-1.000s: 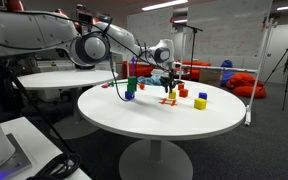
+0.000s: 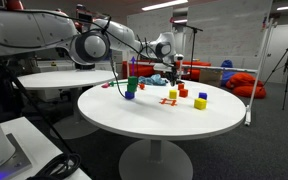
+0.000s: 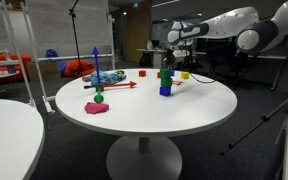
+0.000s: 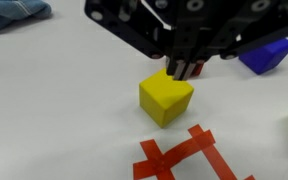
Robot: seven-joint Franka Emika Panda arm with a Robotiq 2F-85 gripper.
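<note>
A yellow block point(image 4: 166, 98) sits on the white table, with my gripper above it in the wrist view. The fingertips are together and nothing shows between them. In exterior view 1 the same yellow block point(image 2: 173, 94) stands by the red tape marks point(image 2: 168, 102), below the gripper point(image 2: 173, 80) and apart from it. Red tape strips point(image 4: 174, 155) lie close to the block's near side in the wrist view.
A red block point(image 4: 196, 70) is partly hidden behind the fingers. A blue block point(image 4: 267, 56) lies to the right. A second yellow block point(image 2: 200, 103) stands nearer the table's right edge. A green object point(image 2: 132, 85) and a blue block point(image 2: 130, 95) are left of centre.
The fingers of my gripper closed without getting hold of the yellow block by the red tape. My gripper has moved up, away from the yellow block. The block stays on the table near the tape.
</note>
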